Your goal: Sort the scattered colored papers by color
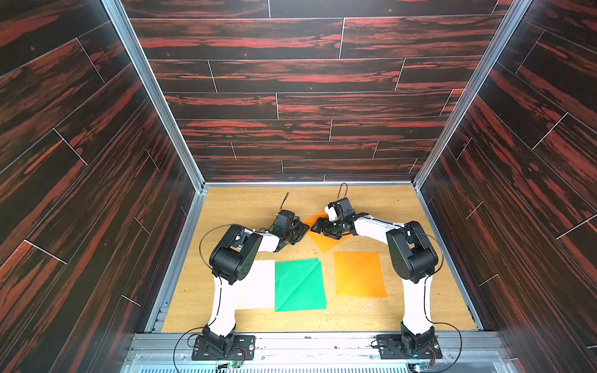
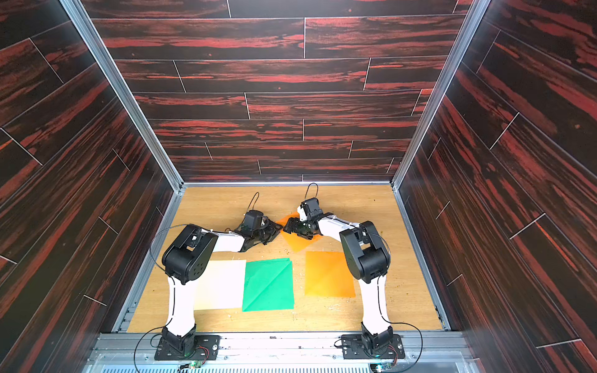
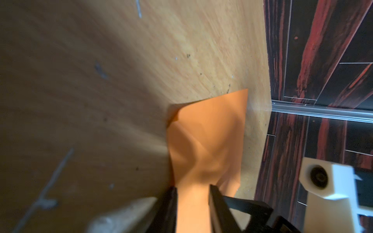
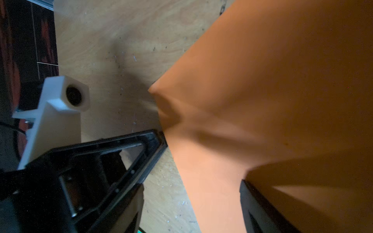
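A loose orange paper [image 1: 329, 242] lies on the table's middle, behind the sorted sheets, with a lifted, creased edge [image 3: 202, 136]. My left gripper is at that paper from the left, its blurred fingers part open with orange paper beneath and between them; whether it grips cannot be told. My right gripper hovers over the same paper from the right, fingers apart, near the left gripper. In front lie a white sheet [image 1: 255, 286], a green stack [image 1: 300, 284] and an orange stack [image 1: 359, 273].
The table [image 1: 230, 205] is bare at the back and sides, bounded by dark panelled walls and metal rails. The two wrists are close together at the centre.
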